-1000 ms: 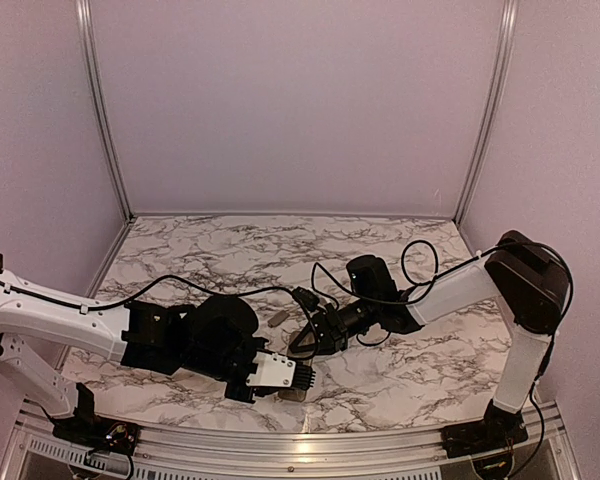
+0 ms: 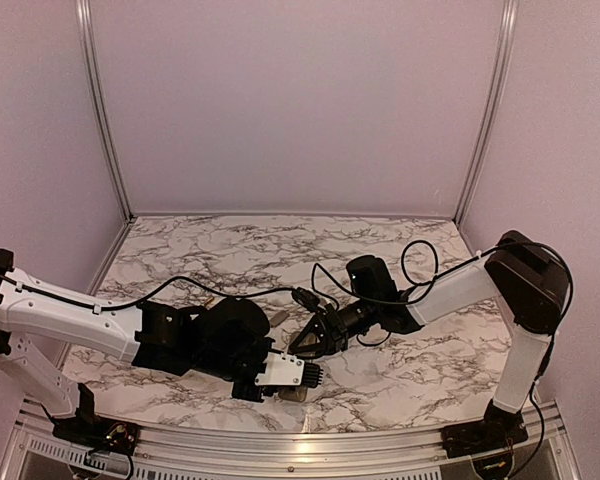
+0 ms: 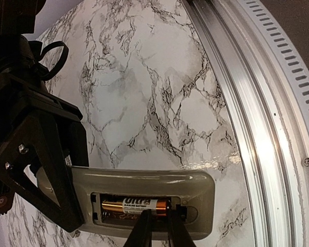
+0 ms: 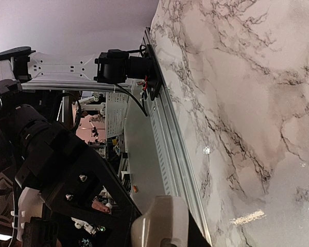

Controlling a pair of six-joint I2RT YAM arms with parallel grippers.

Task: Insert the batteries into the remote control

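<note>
The beige remote [image 3: 190,188], its battery compartment facing up, lies at the front middle, mostly hidden by the arms in the top view [image 2: 293,394]. My right gripper [image 2: 302,345] is shut on one end of it; in the right wrist view that end [image 4: 159,224] shows between the fingers. An orange-and-silver battery [image 3: 123,205] sits in the compartment. My left gripper has its fingertips at the compartment, by the battery's end; whether anything is between them is hard to see.
A small flat grey piece [image 2: 278,318] lies behind the remote, with a small orange item [image 2: 209,300] farther left, partly hidden. The metal rail [image 2: 290,440] runs along the front edge. The back and right of the marble surface [image 2: 280,250] are clear.
My left gripper and wrist have shifted slightly to the right over the remote. My right arm appears unmoved.
</note>
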